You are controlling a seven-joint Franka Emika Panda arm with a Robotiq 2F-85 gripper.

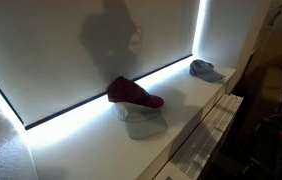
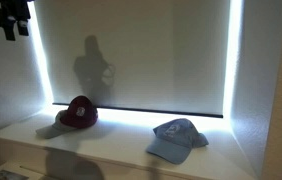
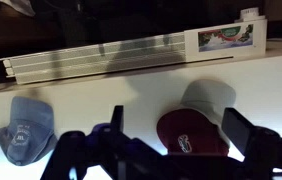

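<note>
A maroon cap (image 1: 129, 91) with a white emblem sits on the white window sill, against a paler grey cap (image 1: 141, 121) that it appears to rest on and partly cover. Further along the sill lies a blue-grey cap (image 2: 178, 138), apart from the other two. In exterior view 2 my gripper (image 2: 14, 27) hangs high at the upper left, well above the sill. The wrist view looks down with the open gripper over the maroon cap (image 3: 191, 131); nothing is held. At left in that view is the blue-grey cap (image 3: 26, 132).
A pale window blind (image 2: 151, 70) with bright light at its edges stands behind the sill, carrying the arm's shadow. A white slatted radiator (image 3: 101, 60) runs along the sill's front, with a picture label (image 3: 225, 37) at one end. Bare sill separates the caps.
</note>
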